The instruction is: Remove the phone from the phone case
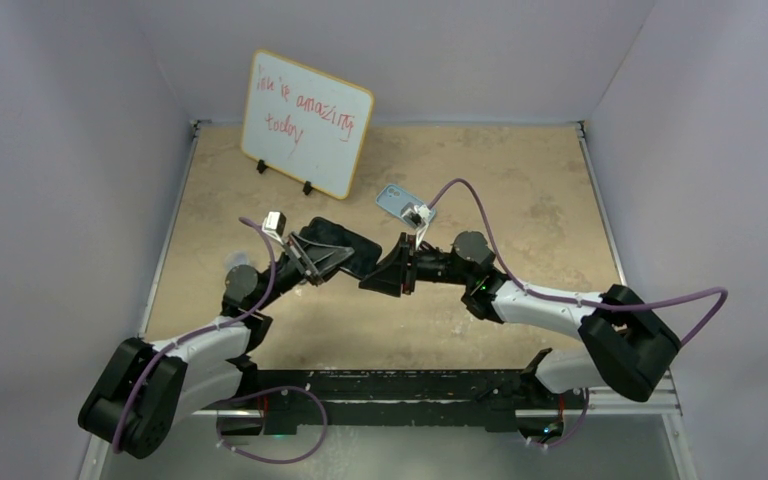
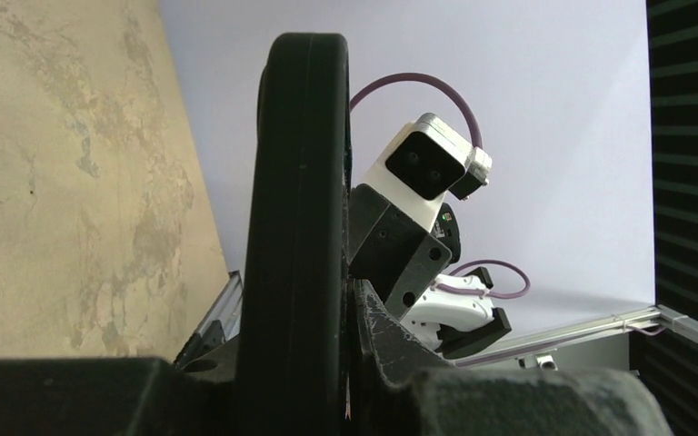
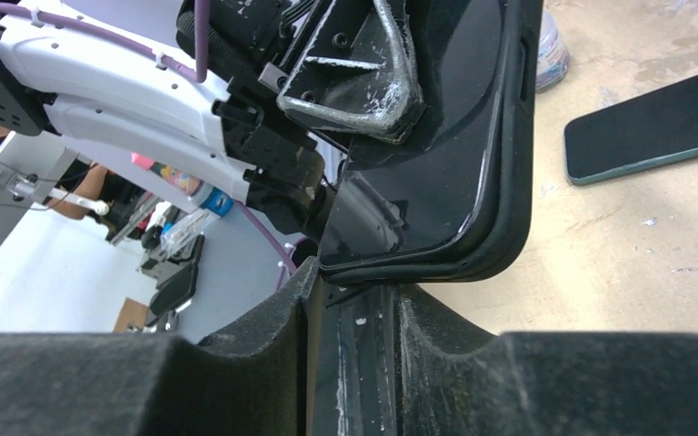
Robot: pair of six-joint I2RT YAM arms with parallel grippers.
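A black phone in a black case [image 1: 360, 250] is held up in the middle, my left gripper [image 1: 332, 256] shut on it; its thick edge [image 2: 293, 200] fills the centre of the left wrist view. The right wrist view shows the glossy face and case rim [image 3: 500, 209] at the lower corner. My right gripper has its fingertips at that corner's lower edge, a narrow gap between them; whether they grip the edge I cannot tell.
A light blue phone [image 1: 400, 202] lies behind on the table; a whiteboard [image 1: 300, 125] stands at the back left. Bare tabletop [image 1: 520, 180] shows at the back right.
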